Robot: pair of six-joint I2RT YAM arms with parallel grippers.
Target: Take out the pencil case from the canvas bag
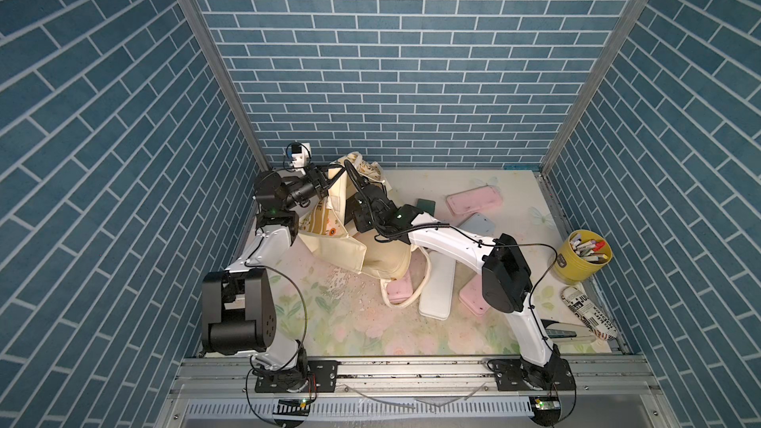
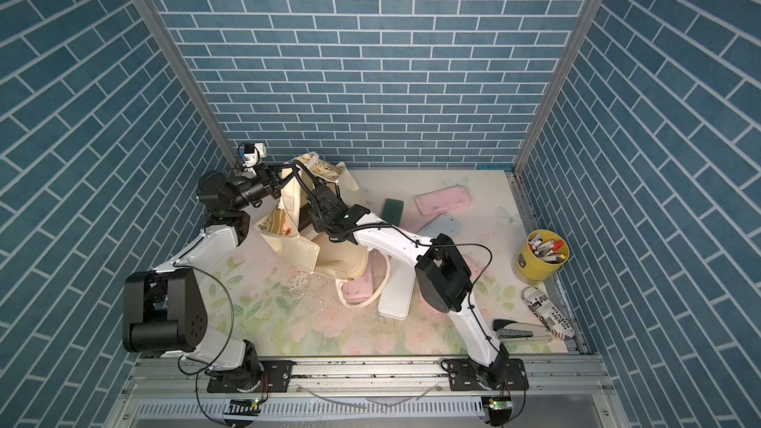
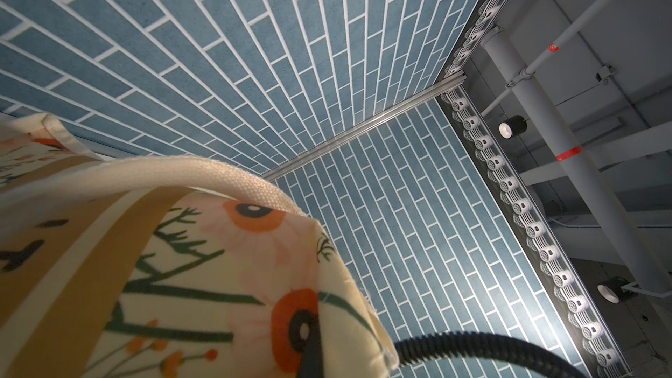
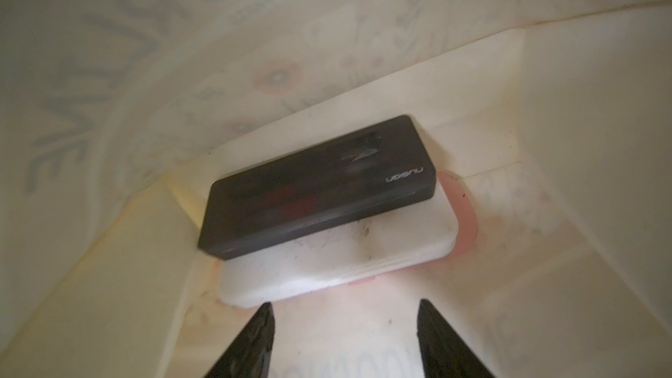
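A cream canvas bag (image 1: 325,249) with floral print lies open at the left. My left gripper (image 1: 339,170) is at its upper rim, lifting the cloth; it looks shut, and its tips are mostly hidden in the left wrist view. My right gripper is down inside the bag, open with nothing between its fingers. Before it, on the bag's floor, a black pencil case (image 4: 316,185) lies on top of a white case (image 4: 336,255), with some pink showing beneath.
Pink cases (image 1: 473,199), a white case (image 1: 436,289), a blue case (image 1: 475,222) and a dark green case (image 1: 425,207) lie around the bag. A yellow cup of markers (image 1: 572,265) and a printed pouch (image 1: 586,309) are at the right.
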